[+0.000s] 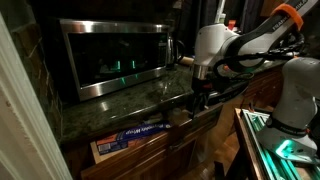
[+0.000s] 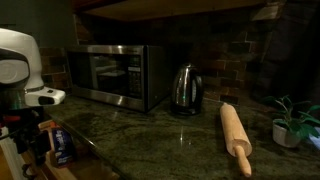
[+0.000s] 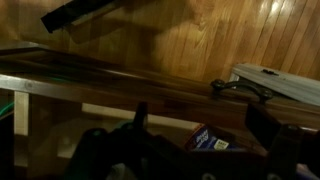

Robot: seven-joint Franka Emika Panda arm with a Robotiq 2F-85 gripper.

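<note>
My gripper stands open over the front edge of a pulled-out drawer point(image 3: 110, 93), its dark fingers apart with nothing visible between them. A dark curved handle point(image 3: 241, 90) sits on the drawer front, just beyond the right finger in the wrist view. Inside the drawer lies a blue and red box point(image 3: 212, 138), partly hidden by the gripper. From the first exterior view, the box point(image 1: 142, 134) fills part of the open drawer, while my gripper point(image 1: 200, 103) is to its right, in front of the counter.
On the granite counter point(image 2: 140, 135) are a microwave point(image 2: 115, 75), a kettle point(image 2: 186, 88), a wooden rolling pin point(image 2: 236, 138) and a potted plant point(image 2: 291, 125). Wooden floor point(image 3: 200, 35) shows in front of the drawer. A pale wall edge point(image 1: 30, 100) stands at the left.
</note>
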